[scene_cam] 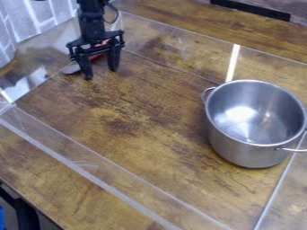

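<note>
My black gripper [93,56] is low over the table at the upper left, in front of a small red object with a pale end [72,68] that is partly hidden behind it. Whether the fingers are open or shut on that object I cannot tell at this size. A large steel pot [252,121] with two side handles stands empty at the right.
The wooden table [120,144] is clear through the middle and front. Transparent strips run along its sides, and a pale window or curtain area lies at the top left.
</note>
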